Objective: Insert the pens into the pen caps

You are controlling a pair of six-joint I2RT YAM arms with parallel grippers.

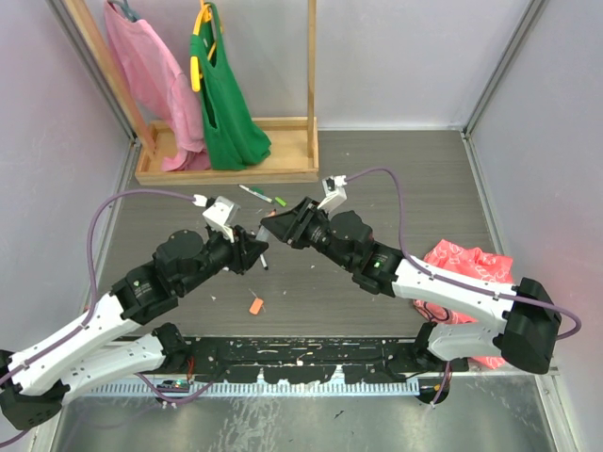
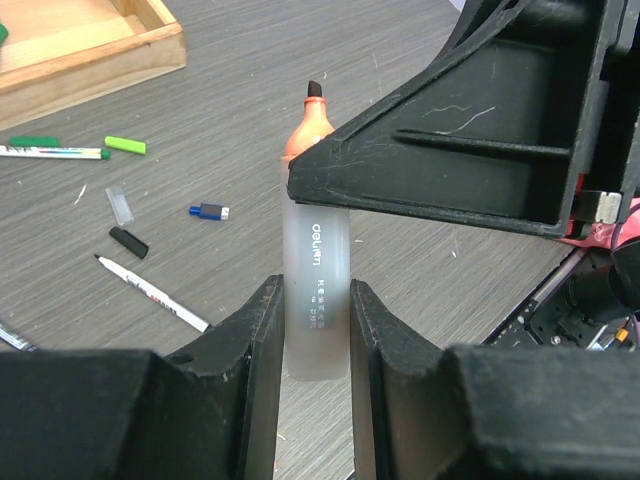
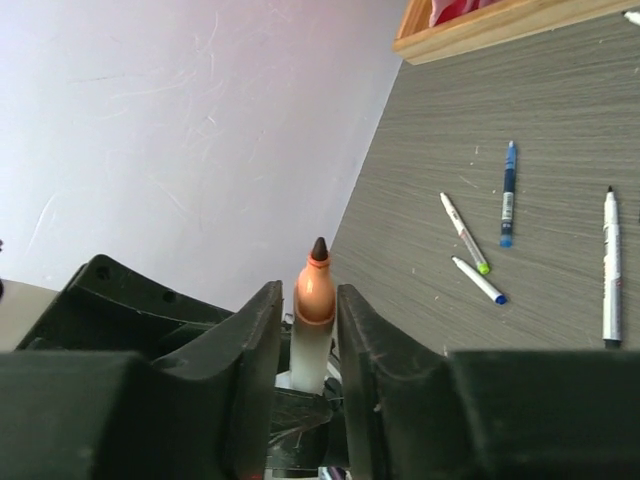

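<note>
An uncapped marker with an orange neck and dark tip stands upright in my left gripper, which is shut on it. My right gripper is at it from the right; one dark finger crosses the marker's upper part in the left wrist view. In the right wrist view, the orange top sits between the right fingertips; whether they grip it I cannot tell. An orange cap lies near the front of the table.
Loose pens and several caps lie on the grey table. A wooden rack with hanging clothes stands at the back left, a red cloth at the right.
</note>
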